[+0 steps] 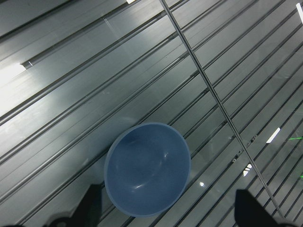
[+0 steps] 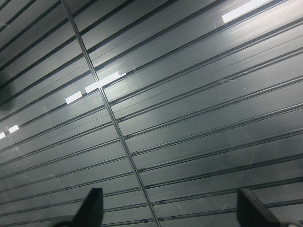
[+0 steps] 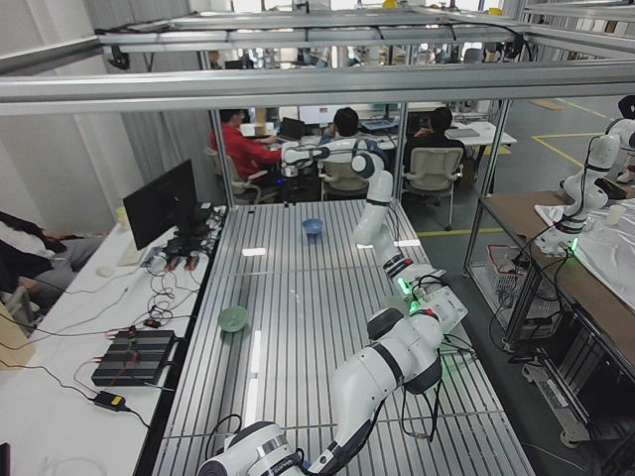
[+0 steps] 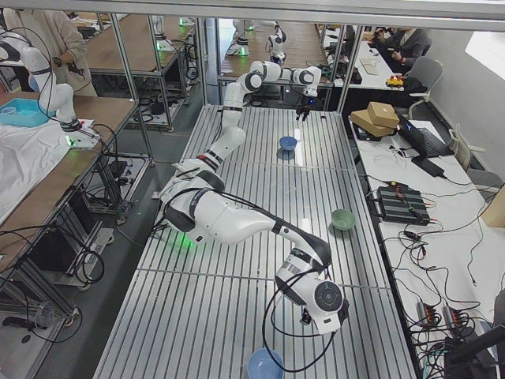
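A blue bowl point(image 1: 147, 170) point(image 4: 265, 364) sits on the slatted metal table point(image 4: 181, 316), below my left gripper in the left wrist view. That gripper is open, with its fingers either side of the bowl's lower part in view and apparently above it. My right gripper point(image 4: 304, 110) is at the table's far end, open over bare slats. Another blue bowl point(image 3: 313, 226) point(image 4: 288, 144) stands near that end, and a green bowl point(image 3: 233, 318) point(image 4: 342, 219) stands along one side.
A side bench point(image 3: 60, 416) with a monitor point(image 3: 159, 203), black power boxes and cables runs along the table. Both arms reach over the table from the opposite side. Much of the tabletop around the bowls is clear.
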